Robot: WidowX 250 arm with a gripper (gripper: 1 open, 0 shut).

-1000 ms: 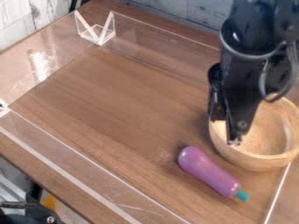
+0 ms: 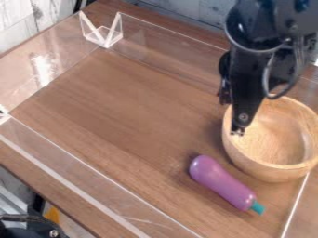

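Observation:
My gripper [image 2: 233, 109] points down from the top right, over the left rim of a round light-wooden bowl [image 2: 280, 153]; its dark fingers are small and partly hidden, with nothing visible between them. A purple toy vegetable [image 2: 221, 181] with a teal tip, like an eggplant, lies on the wooden table [image 2: 118, 121] in front of the bowl, to its lower left.
A clear plastic bracket [image 2: 102, 30] stands at the back left, and clear strips run along the table's edges. The middle and left of the table are empty. A grey wall is behind.
The arm and gripper have risen slightly over the last second. The bowl and purple toy lie where they were.

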